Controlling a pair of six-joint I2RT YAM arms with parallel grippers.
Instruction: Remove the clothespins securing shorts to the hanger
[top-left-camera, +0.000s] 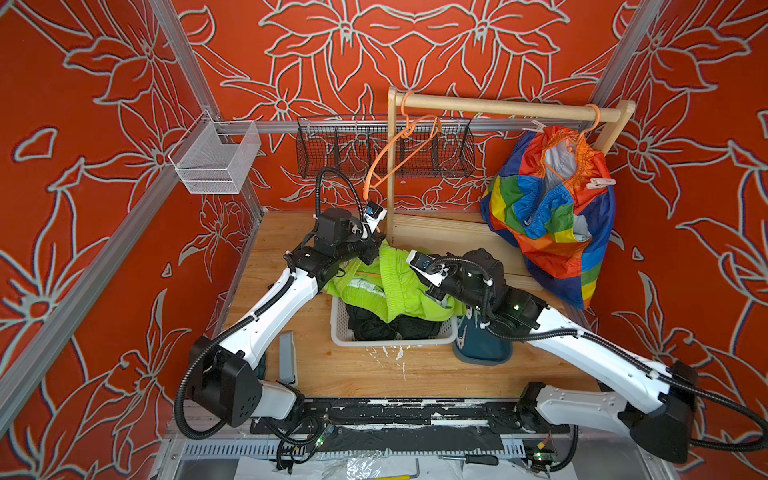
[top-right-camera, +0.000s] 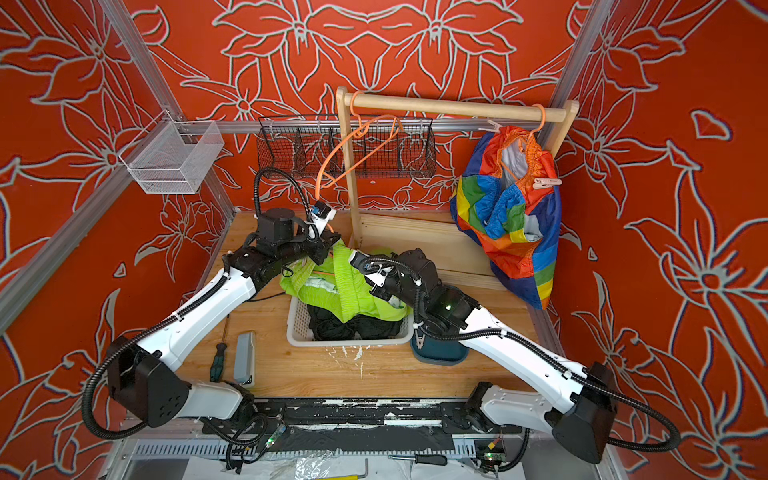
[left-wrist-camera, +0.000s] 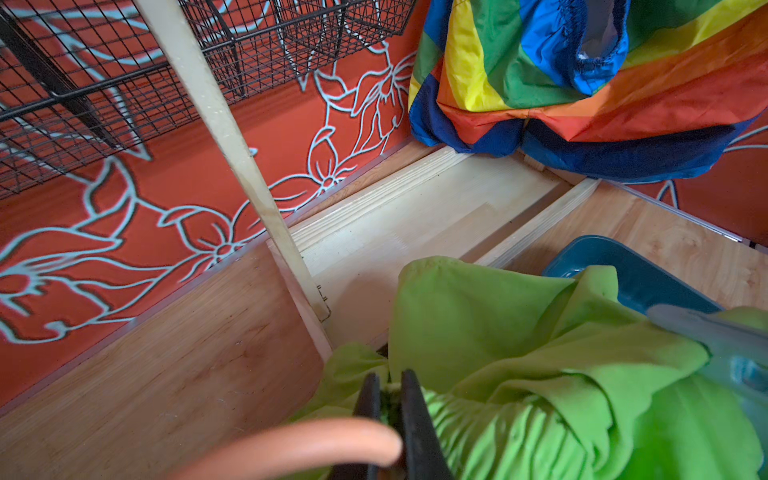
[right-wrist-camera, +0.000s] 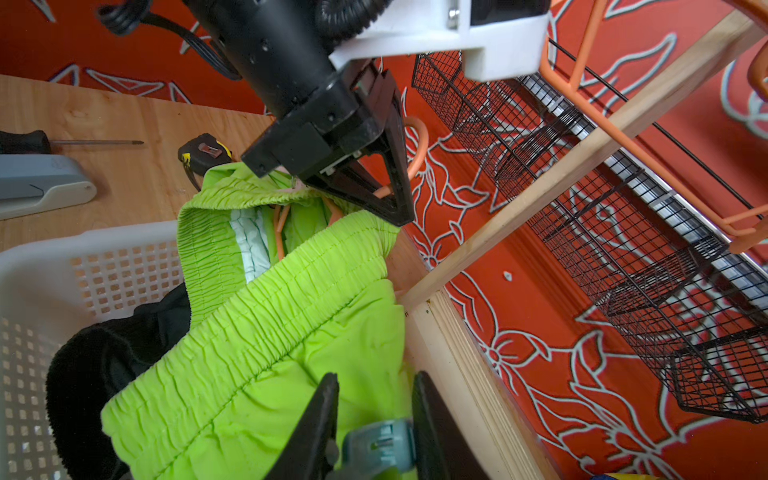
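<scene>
Lime-green shorts (top-left-camera: 368, 288) lie in a white basket (top-left-camera: 392, 342) over dark cloth. My left gripper is shut on an orange hanger at the shorts' waistband, also seen in the right wrist view. My right gripper is part open above the shorts' right portion, with a pale blue-grey piece showing between or behind its fingers. Rainbow shorts (top-left-camera: 544, 224) hang on the rack at right, with pale clothespins (top-left-camera: 600, 183) at their waistband. Whether any clothespin is on the lime shorts is hard to tell.
A wooden rack (top-left-camera: 500, 105) stands behind, with an empty orange hanger (top-left-camera: 380, 160) at its left. A wire basket (top-left-camera: 328, 148) is on the back wall. A teal container (top-left-camera: 480, 348) sits right of the white basket; a grey stapler (top-left-camera: 287, 360) lies at left.
</scene>
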